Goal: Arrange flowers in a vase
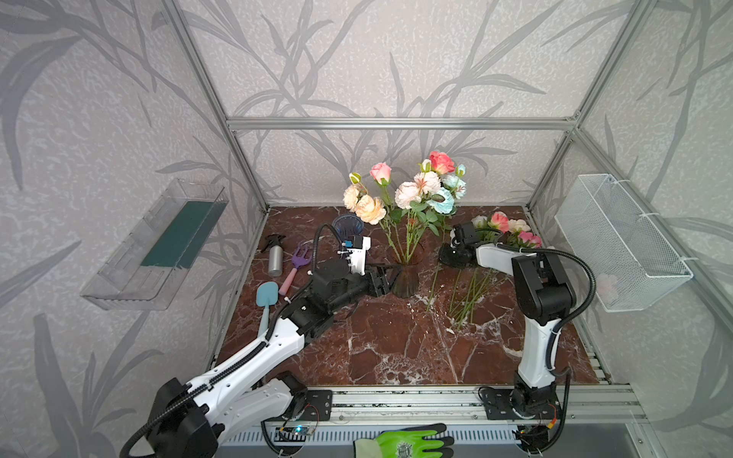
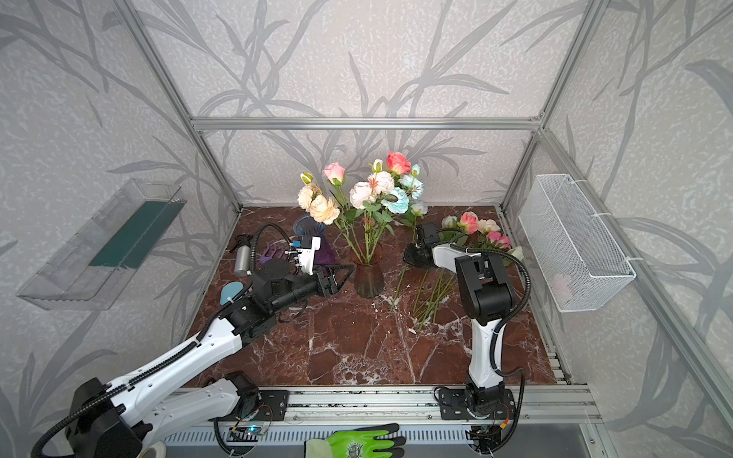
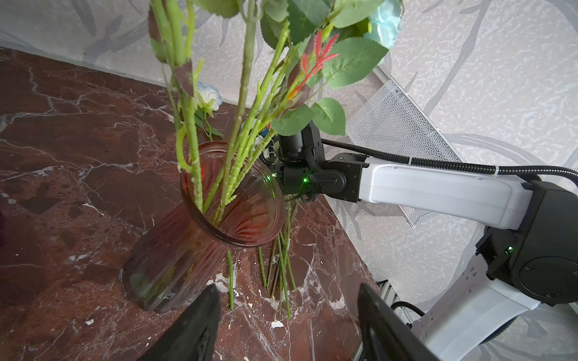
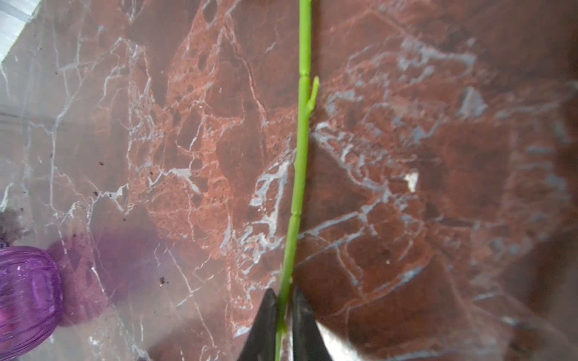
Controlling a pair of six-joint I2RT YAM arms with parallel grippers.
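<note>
A glass vase [image 3: 156,270] holds a bouquet [image 1: 408,194] in the middle of the table. My left gripper [image 1: 385,278] is open beside the vase, nothing between its fingers. My right gripper is low over the table, right of the vase, its fingers close together on either side of a single green stem [image 4: 301,138]; whether they grip it is unclear. More flowers [image 1: 504,223] lie at the back right, with several stems [image 1: 465,305] pointing toward the front.
A spray bottle [image 1: 275,259], hand fork [image 1: 294,271] and trowel [image 1: 265,294] lie on the left. A wire basket [image 1: 618,236] hangs on the right wall, a clear tray [image 1: 175,236] on the left. The front middle of the table is mostly clear.
</note>
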